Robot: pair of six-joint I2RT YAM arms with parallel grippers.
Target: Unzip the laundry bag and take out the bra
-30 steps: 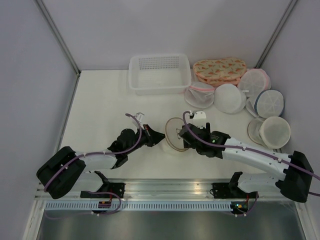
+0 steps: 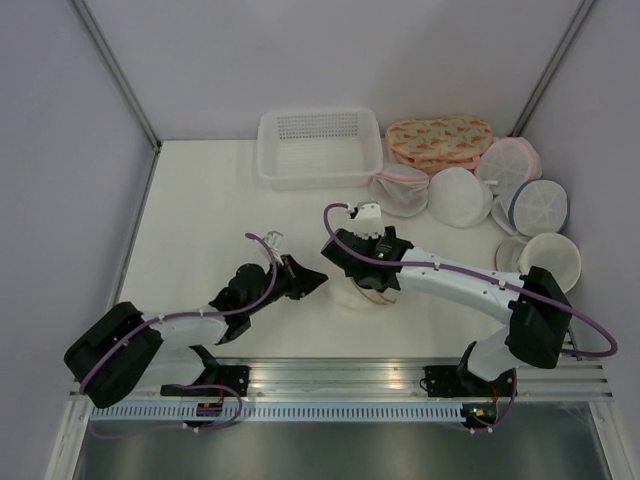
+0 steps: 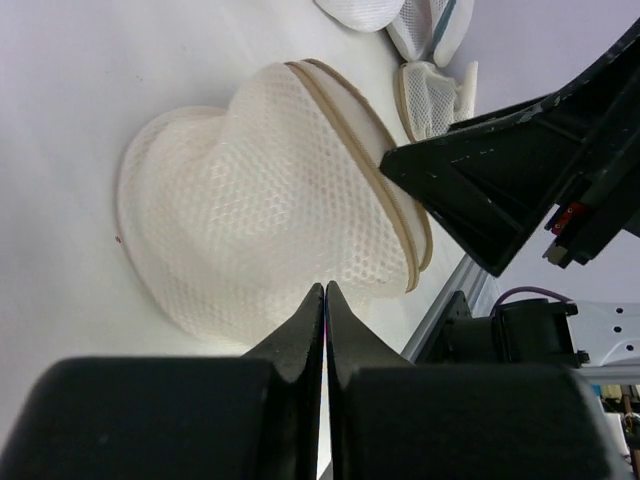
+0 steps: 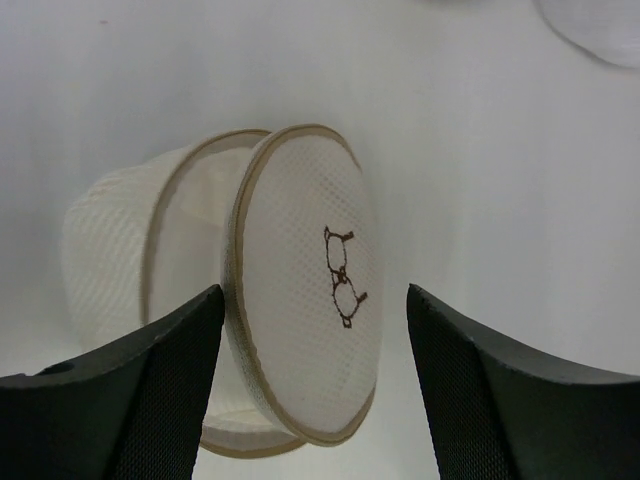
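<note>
The white mesh laundry bag [image 3: 240, 200] lies between my arms, its two beige-edged rims [image 3: 385, 195] apart at the right side in the left wrist view. On its upper panel is a dark bra-shaped motif [image 4: 343, 280]. I cannot make out a bra inside. My left gripper is shut, nothing between its fingertips, with the bag beyond it. Around the bag's upper panel, my right gripper is open, and one fingertip [image 4: 212, 300] appears close to the zip rim. From above, the right gripper hides much of the bag.
An empty white basket [image 2: 320, 180] stands at the back. Several other mesh bags [image 2: 460, 198] and an orange patterned cloth [image 2: 438, 145] lie along the back and right. The table's left side [image 2: 190, 220] is clear.
My right gripper came left towards the left gripper. The bag has shifted right and its upper panel tilts more. My left gripper has barely moved.
</note>
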